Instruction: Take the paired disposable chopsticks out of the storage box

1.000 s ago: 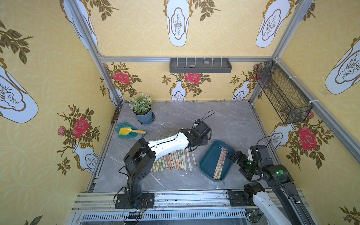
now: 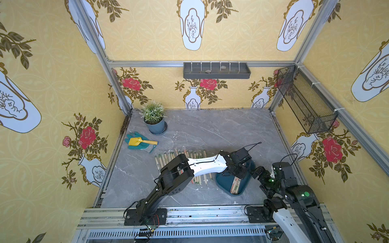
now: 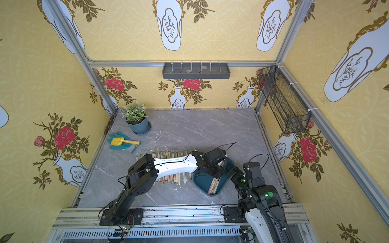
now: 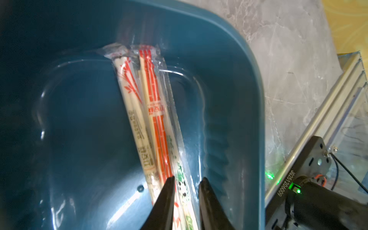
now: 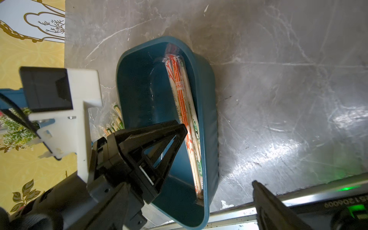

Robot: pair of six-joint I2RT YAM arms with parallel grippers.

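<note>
In the blue storage box point(image 5: 209, 115) lie several paper- and film-wrapped chopstick pairs in a narrow bundle along one side. A pair with red stripes point(image 4: 155, 103) lies between a cream pair point(image 4: 134, 111) and a green-marked one point(image 4: 180, 172). My left gripper is over the box, its fingers part open above the lower stretch of the bundle. In the right wrist view its fingertips point(image 5: 182, 130) appear beside the red-striped pair; I cannot tell whether they touch it. Beyond the box's right rim waits my right gripper, fingers spread, nothing held between them.
A row of wrapped chopsticks point(image 2: 198, 178) covers the table left of the box, partly under my left arm. A potted plant point(image 2: 154, 121) and a yellow trowel point(image 2: 139, 141) occupy the back left. Bare table extends behind the box.
My left arm has swung right and forward, from above the chopstick row to over the box. The right arm has shifted only slightly. The bundle appears unmoved.
</note>
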